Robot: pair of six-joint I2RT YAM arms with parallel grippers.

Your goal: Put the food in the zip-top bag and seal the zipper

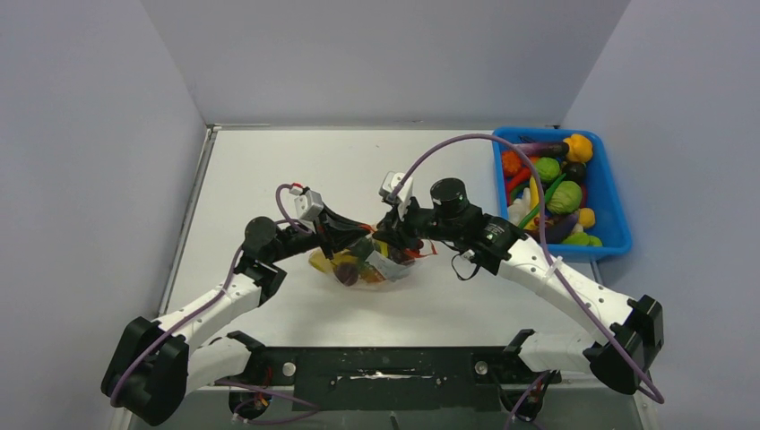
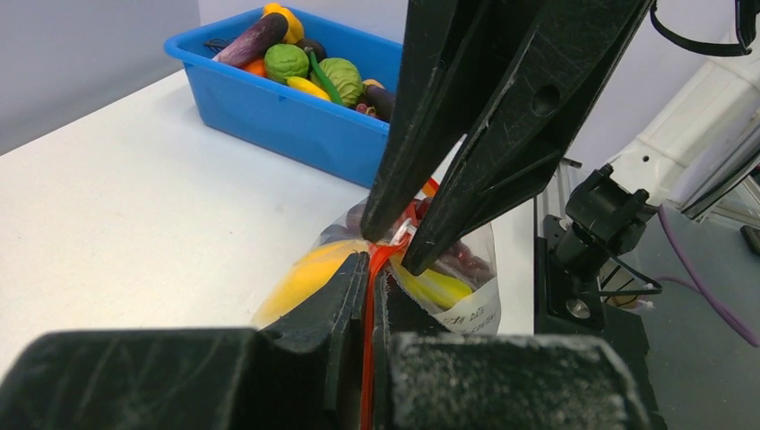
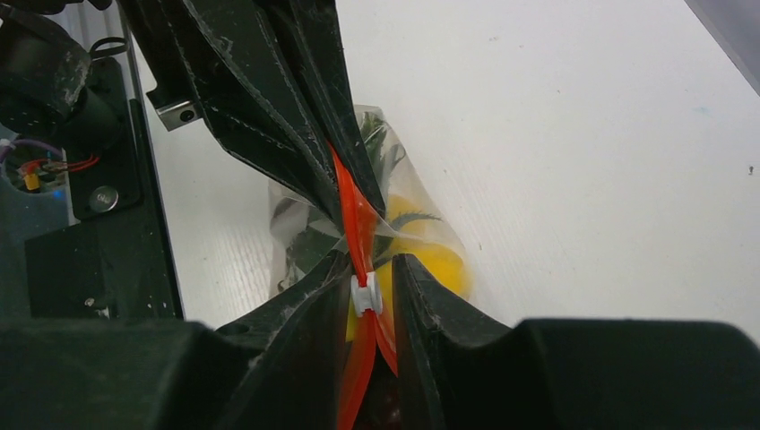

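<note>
The clear zip top bag (image 1: 363, 269) lies mid-table with yellow, green and dark food inside and an orange-red zipper strip (image 3: 358, 224) along its mouth. My left gripper is shut on one end of that strip, which runs out between its fingertips. A white slider (image 3: 366, 296) sits on the strip a short way from there. Around the slider stands my right gripper, part open, one finger on each side; whether its fingers touch the slider I cannot tell. Beyond the slider, toward the right gripper, the two zipper edges spread apart. From above, the arms hide the strip's middle.
A blue bin (image 1: 616, 215) full of toy vegetables and fruit stands at the table's right side. The white table (image 1: 296, 166) is bare behind and left of the bag. Both grippers are almost touching over the bag's mouth.
</note>
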